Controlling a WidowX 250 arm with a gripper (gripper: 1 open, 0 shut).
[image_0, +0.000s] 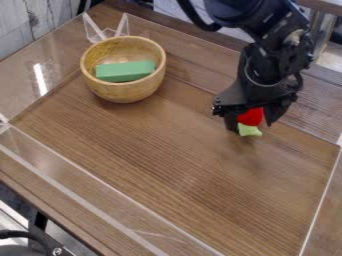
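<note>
The black arm reaches down from the top to my gripper (251, 108), which stands open low on the right side of the table. A red object (250, 116) lies between and behind its fingers, partly hidden, with a pale green piece (249, 131) just below it. I cannot tell whether the fingers touch either piece.
A wooden bowl (123, 90) holding a green block (126, 70) sits at the upper left. The front and middle of the wooden table (160, 190) are clear.
</note>
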